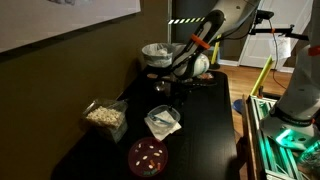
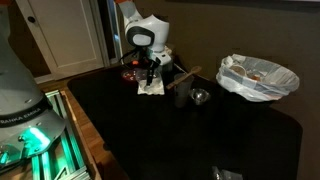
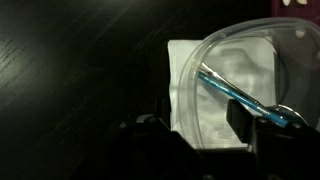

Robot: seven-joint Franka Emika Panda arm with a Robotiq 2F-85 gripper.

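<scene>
A clear plastic container [image 3: 187, 85] rests on a white napkin [image 3: 180, 55] in the wrist view. Inside it lies a spoon [image 3: 245, 97] with a blue handle. Exterior view 1 shows the same container [image 1: 163, 122] near the table's middle. My gripper is open over the container's near side, its dark fingers apart and nothing seen held. From exterior view 2, the gripper [image 2: 151, 74] hangs above the napkin [image 2: 151, 87], pointing down; the arm partly hides the container there.
A dark red plate [image 1: 148, 157] with small bits on it sits beside the container. A bag of pale pieces [image 1: 105, 117] stands by the wall. A dark cup [image 2: 182, 94], a metal bowl [image 2: 200, 97] and a lined basket [image 2: 255, 80] are further along. Much of the black table is clear.
</scene>
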